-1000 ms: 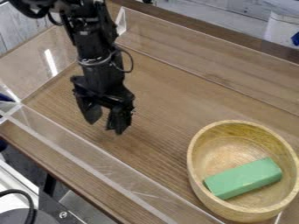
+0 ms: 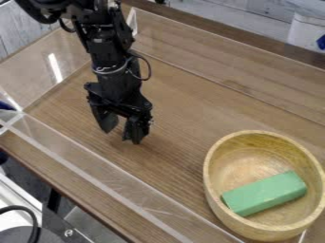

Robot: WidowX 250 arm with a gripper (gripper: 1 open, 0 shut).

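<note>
My black gripper (image 2: 124, 121) is low over the wooden table (image 2: 165, 180), left of centre, with its arm reaching down from the top left. I cannot make out anything between its fingers, and their opening is hard to judge in this dark, small view. At the lower right a round tan bowl (image 2: 223, 155) holds a green block (image 2: 264, 192).
A white object (image 2: 305, 30) is at the top right edge. Dark cables (image 2: 18, 214) lie off the table at the lower left. The middle and upper right of the table are clear.
The gripper has shifted slightly and its fingertips sit a little differently over the table. The bowl and green block have not moved.
</note>
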